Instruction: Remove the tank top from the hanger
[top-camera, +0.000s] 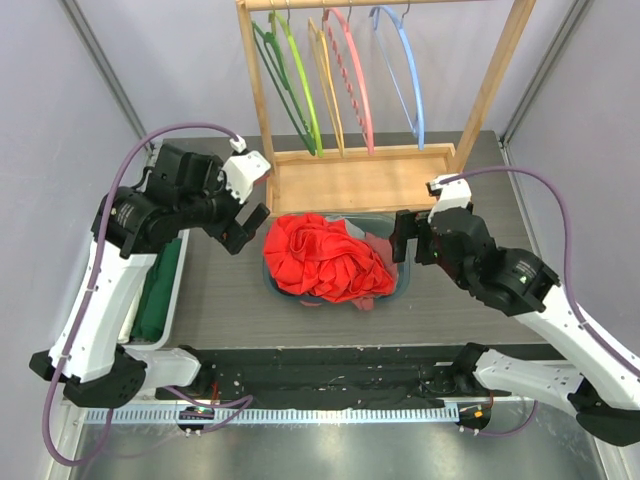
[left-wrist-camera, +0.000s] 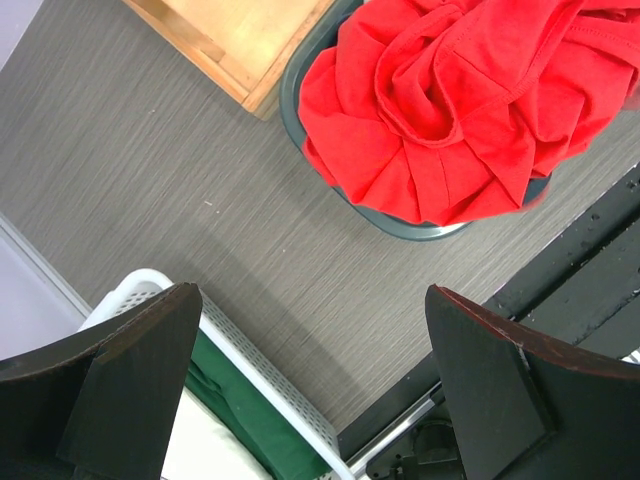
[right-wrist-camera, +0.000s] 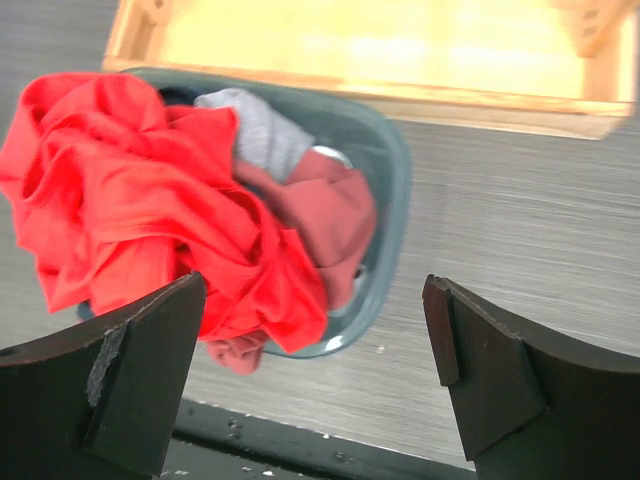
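Note:
Bright red cloth, which may be the tank top (top-camera: 330, 258), lies bunched in a dark grey basin (right-wrist-camera: 398, 190), spilling over its front rim. Several empty hangers hang from the rack above, among them a blue hanger (top-camera: 405, 65), a pink hanger (top-camera: 350, 75) and a light green hanger (top-camera: 296, 80). My left gripper (top-camera: 251, 228) is open to the left of the basin, with nothing between its fingers. Over the basin's right side, my right gripper (top-camera: 405, 245) also stands open and empty, apart from the red cloth.
Grey and dusky red cloths (right-wrist-camera: 325, 210) share the basin. A white basket (left-wrist-camera: 265, 375) holding green cloth stands at the left. The wooden rack base (top-camera: 360, 185) sits just behind the basin. Bare table (top-camera: 480, 310) shows on the right.

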